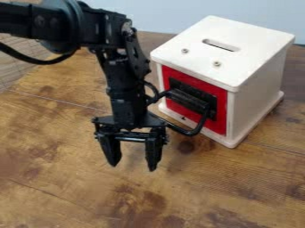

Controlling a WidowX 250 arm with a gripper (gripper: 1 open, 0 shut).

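Note:
My black gripper (134,158) hangs over the wooden table, fingers pointing down and apart, with nothing between them. Behind it, to the right, stands a white wooden box (234,55) with a slot and two screws on its sloped top. A red panel (179,109) on its front carries a black fitting (191,98); a black loop beside it reaches behind my arm, and where it ends cannot be seen clearly.
The wooden table (84,191) is bare in the foreground, to the left and at the lower right. A white wall lies at the back.

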